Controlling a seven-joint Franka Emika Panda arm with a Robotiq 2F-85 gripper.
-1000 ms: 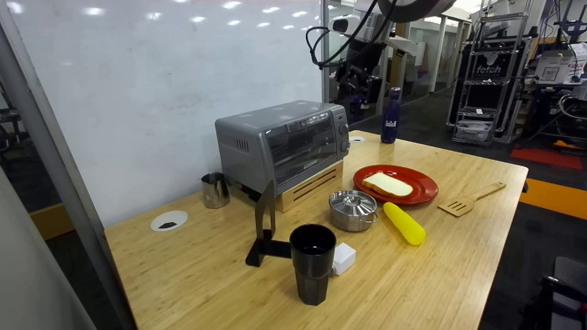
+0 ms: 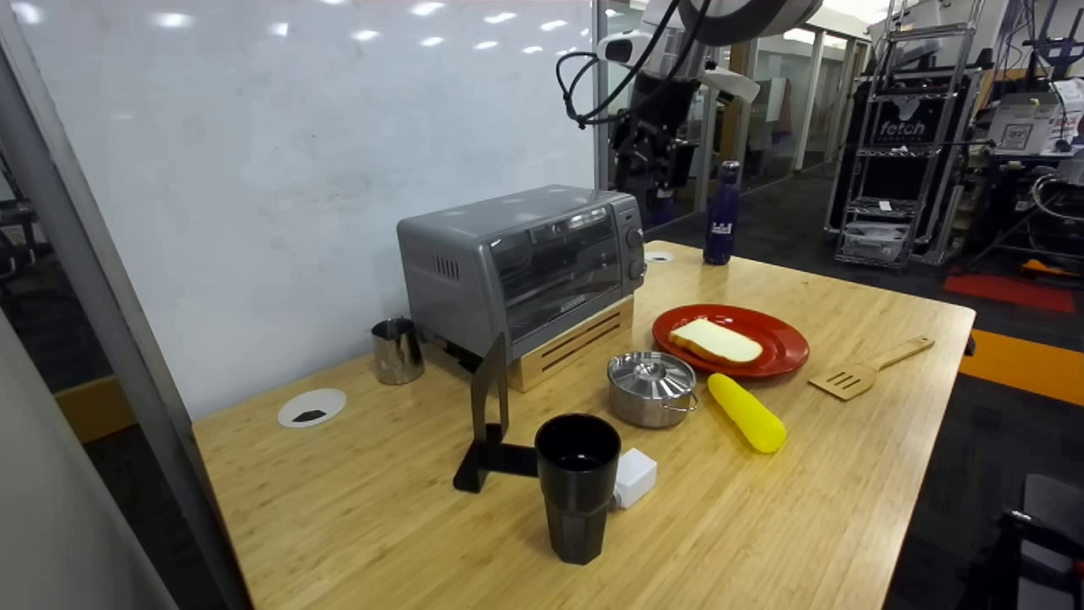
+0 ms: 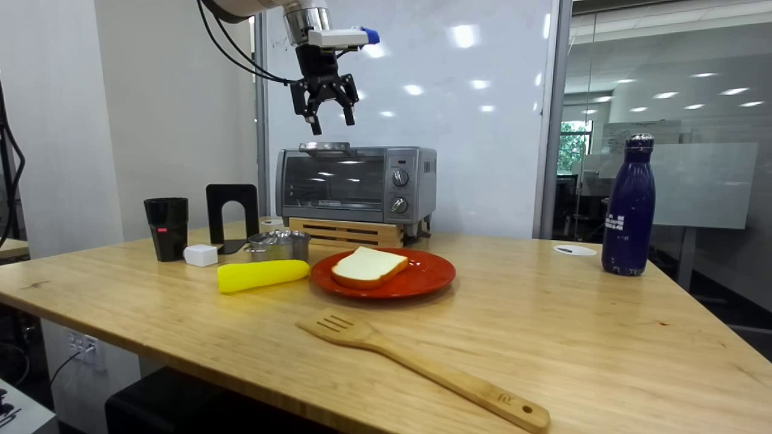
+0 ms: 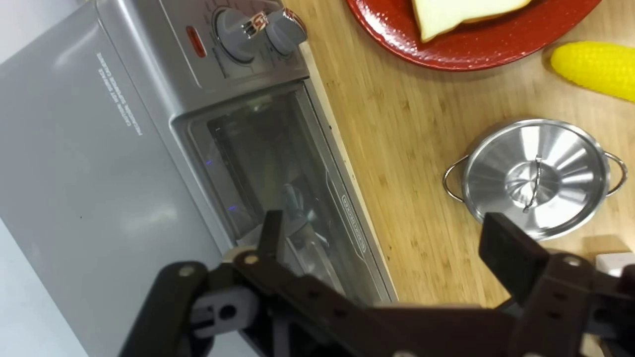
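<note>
Above the toaster oven and the table, my gripper [image 3: 333,124] hangs open, pointing down with nothing between its fingers. In the wrist view its two dark fingertips [image 4: 506,247] stand wide apart, one over the oven's glass door, the other near the pot. The grey toaster oven [image 2: 488,229] rests on a slatted wooden stand, its door closed. A lidded steel pot [image 4: 539,175] sits in front of it. Bread [image 3: 369,267] lies on a red plate [image 3: 434,278], with a yellow corn cob [image 2: 747,412] beside the plate.
A wooden spatula [image 3: 427,369] lies near the table's front edge. A blue bottle [image 3: 628,210], black cup [image 2: 577,488], white box [image 2: 636,478], black stand [image 3: 231,210] and steel pitcher [image 2: 397,352] stand around. Bare tabletop extends between plate and bottle.
The arm and gripper have shifted slightly to the left in exterior view 1. Everything on the table stays where it was.
</note>
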